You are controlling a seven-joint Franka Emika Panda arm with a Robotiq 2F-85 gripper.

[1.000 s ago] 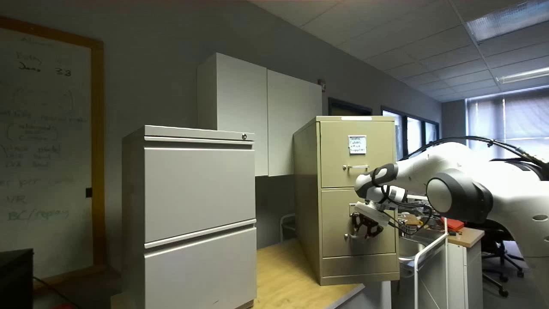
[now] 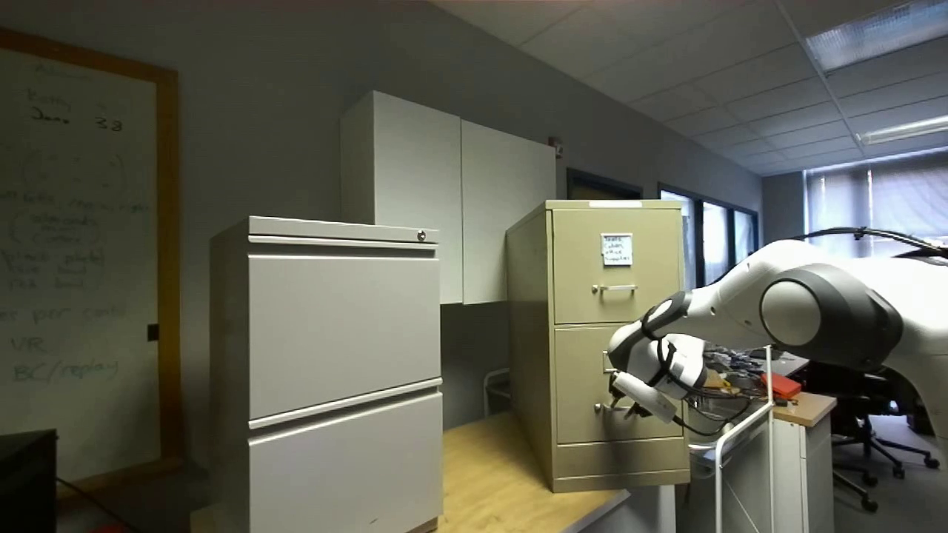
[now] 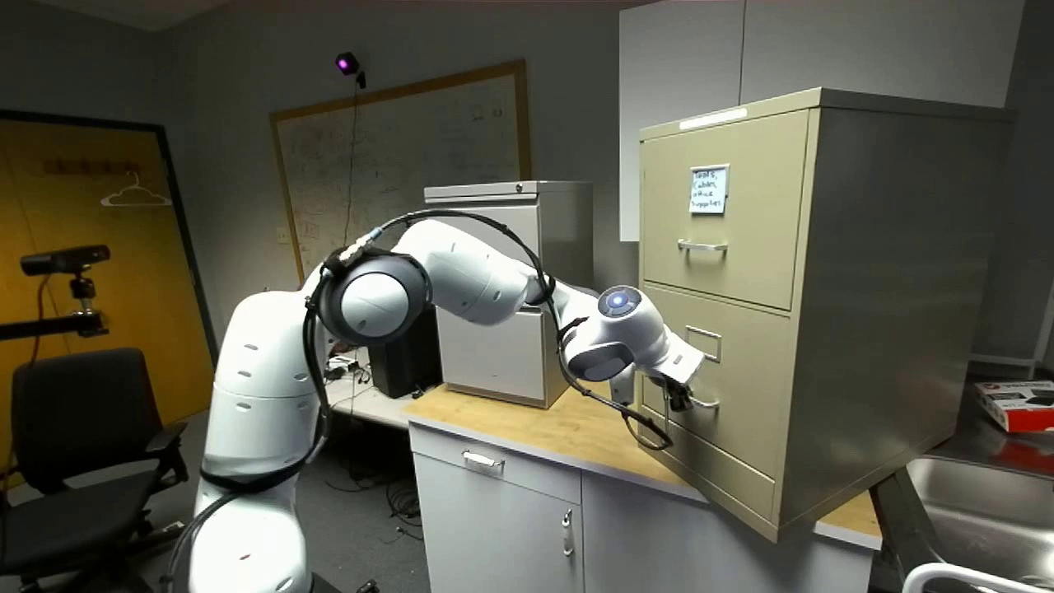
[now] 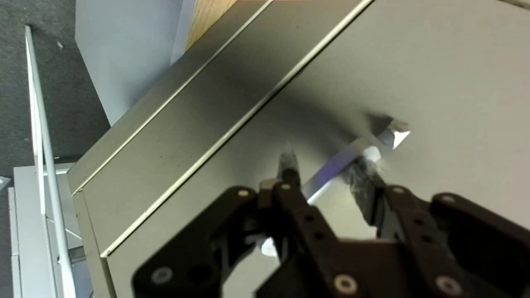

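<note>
The tan filing cabinet [image 3: 889,257] stands with both its drawers flush. Its lower drawer [image 2: 578,377] carries a silver bar handle [image 4: 323,179], which runs diagonally between my fingers in the wrist view. My gripper is shut on this handle, one finger on each side of the bar. Seen from outside, the gripper [image 3: 682,395] reaches the handle from in front of the drawer; the hand hides part of the bar. The upper drawer [image 2: 578,306] has a handle of its own and a paper label [image 2: 617,249].
A light grey cabinet [image 2: 342,337] stands on the wooden counter [image 3: 593,425], left of the tan one. A white metal rail [image 2: 721,480] rises close to the tan cabinet's right side. The sink [image 3: 988,514] lies beyond that side. Space in front of the drawers is clear apart from my arm.
My hand has turned and dropped lower against the lower drawer, its fingers now at the handle. The arm's elbow has shifted right in exterior view 1. Both drawers look unmoved.
</note>
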